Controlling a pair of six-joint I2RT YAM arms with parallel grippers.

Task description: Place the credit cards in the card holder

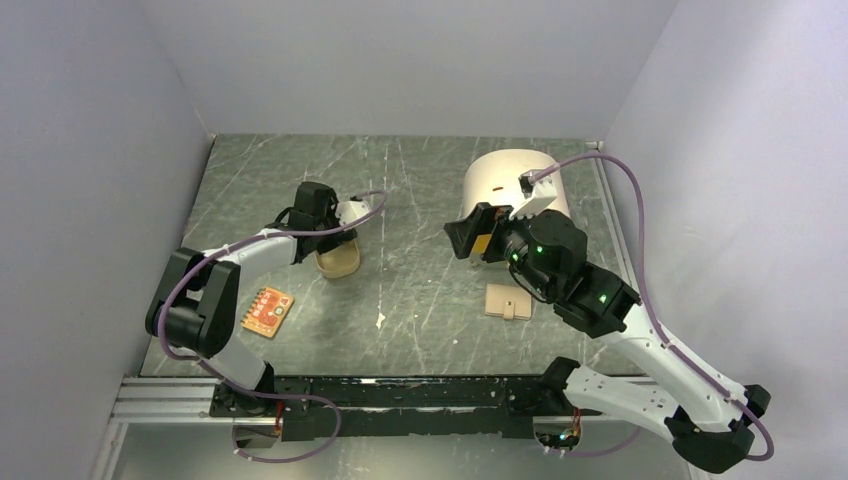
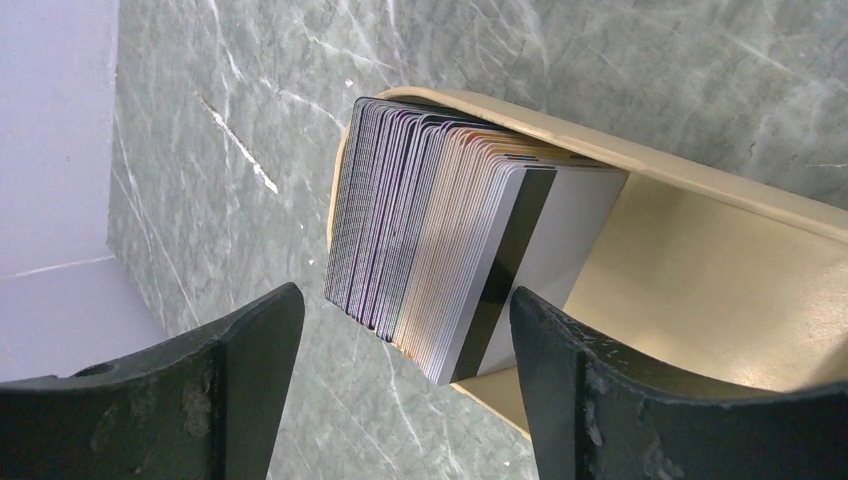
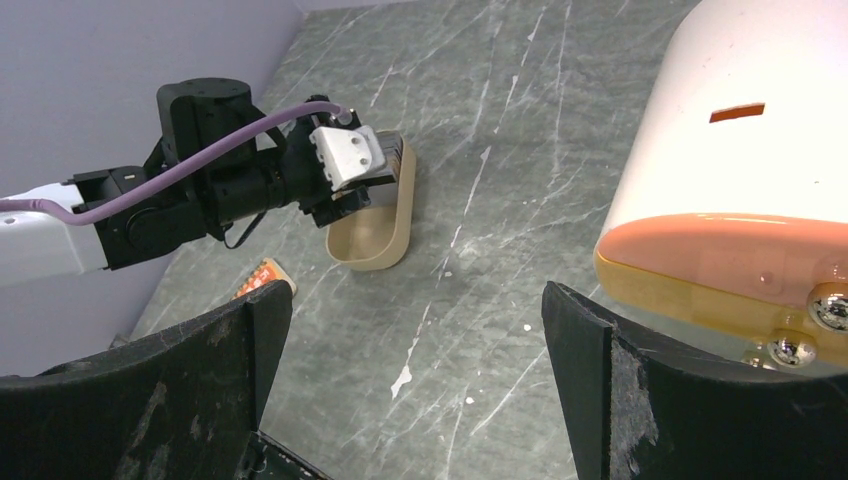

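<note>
A dense row of cards (image 2: 420, 230) leans in one end of an oval beige box (image 2: 720, 280); the end card is silver with a black stripe. My left gripper is open over this row, its right finger (image 2: 545, 340) overlapping the striped card and its left finger standing off the other side. Whether they touch is unclear. A closed beige card holder (image 1: 508, 301) with a small snap tab lies flat at right in the top view. Above the table, away from the cards, my right gripper is open and empty.
Behind the right arm stands a large cream, rounded case (image 3: 760, 130) with an orange edge and metal balls. An orange spiral notebook (image 1: 267, 312) lies at the left front. The table's middle (image 1: 410, 300) is clear.
</note>
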